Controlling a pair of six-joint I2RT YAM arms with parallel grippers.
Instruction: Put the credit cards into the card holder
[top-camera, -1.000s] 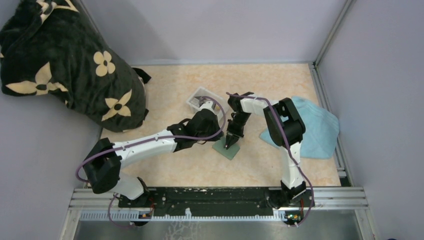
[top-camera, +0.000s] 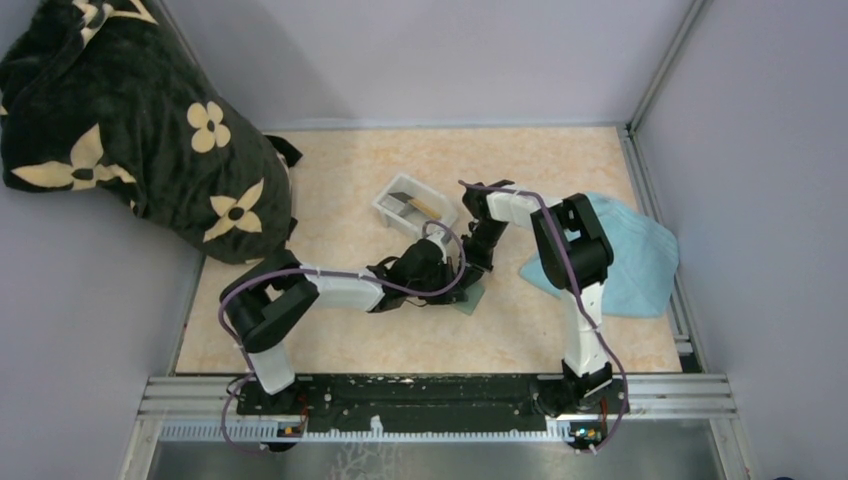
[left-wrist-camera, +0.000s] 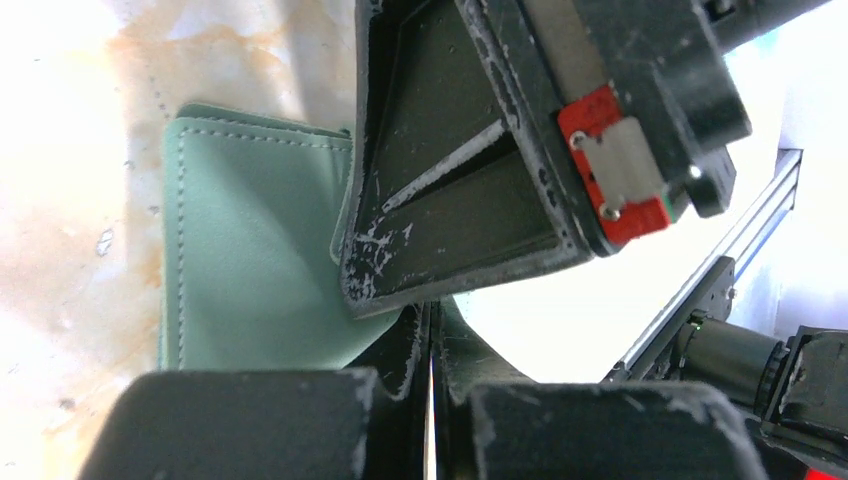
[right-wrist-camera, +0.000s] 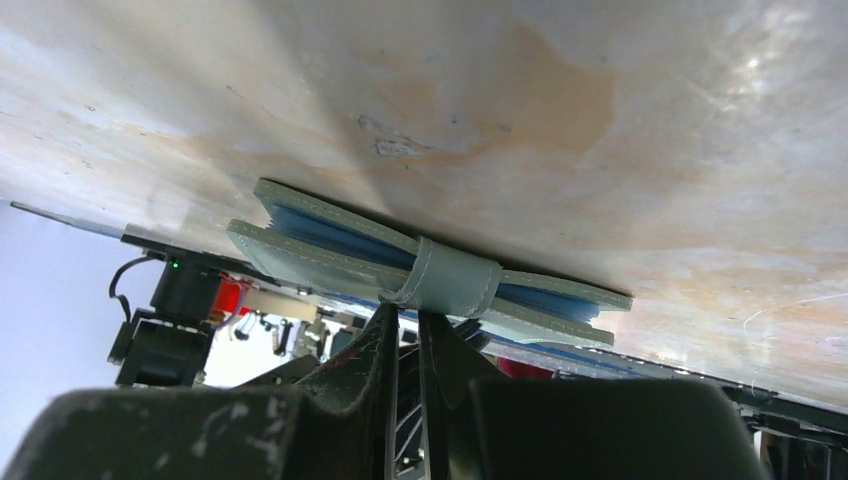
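Observation:
The green card holder (top-camera: 468, 300) lies mid-table under both grippers; the left wrist view shows its stitched flap (left-wrist-camera: 250, 230), the right wrist view its edge with a strap (right-wrist-camera: 450, 275) and blue sleeves. My left gripper is shut at the holder, nothing visible between its fingers, its tips partly hidden. My right gripper is at the strap with its fingertips nearly together; whether it grips the strap is unclear. A white bin (top-camera: 388, 212) behind them holds dark and tan flat items, perhaps cards.
A blue cloth (top-camera: 630, 260) lies at the right, and a dark patterned cushion (top-camera: 160, 150) fills the back left. The table's front left and back are otherwise clear.
The left arm has moved right and its gripper down beside the holder. The right gripper has shifted slightly rightward, and the holder seems to have moved slightly with it.

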